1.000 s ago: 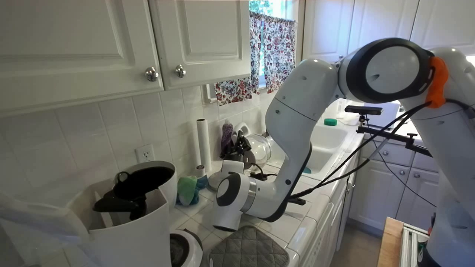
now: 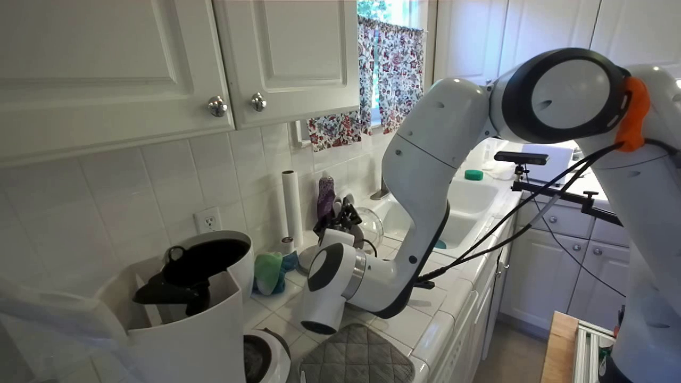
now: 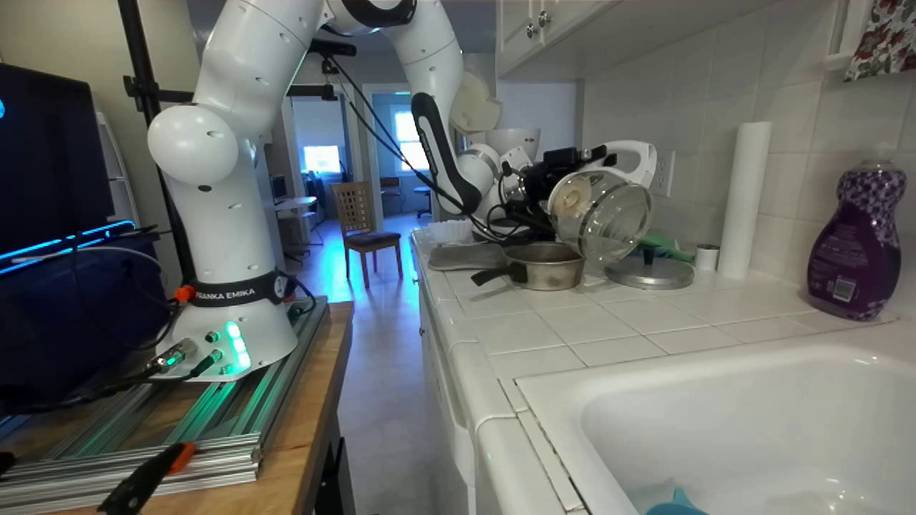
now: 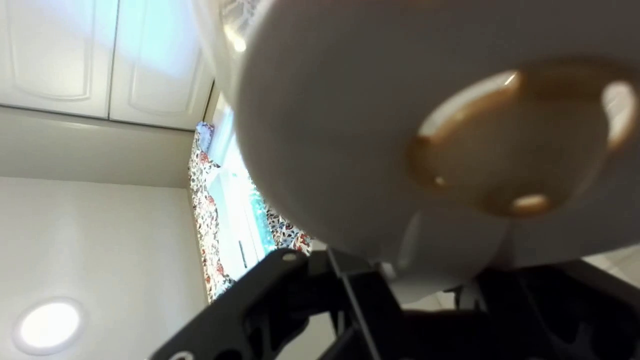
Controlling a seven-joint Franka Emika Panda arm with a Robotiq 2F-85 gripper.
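A clear glass carafe (image 3: 620, 222) with a white handle (image 3: 640, 156) is tipped well over on its side above the counter. My gripper (image 3: 603, 158) is shut on its handle. Directly below and slightly left of the glass stands a small metal saucepan (image 3: 546, 267) with a black handle. In exterior view 1 the carafe (image 2: 371, 224) shows partly behind my arm, and the saucepan is hardly visible. The wrist view is filled by a blurred pale part of the carafe (image 4: 324, 132), with dark fingers (image 4: 336, 285) beneath it. Whether liquid leaves the carafe, I cannot tell.
A metal lid (image 3: 650, 271) lies right of the saucepan. Beyond it are a paper roll (image 3: 743, 202) and a purple soap bottle (image 3: 856, 240). A grey quilted mat (image 2: 357, 357) lies under my wrist. Bare tiles stretch towards the sink (image 3: 730, 369).
The carafe has turned and come lower and left in exterior view 1; its white handle, visible before, is no longer clearly seen there. My wrist has rotated slightly, and the upper arm has shifted a little.
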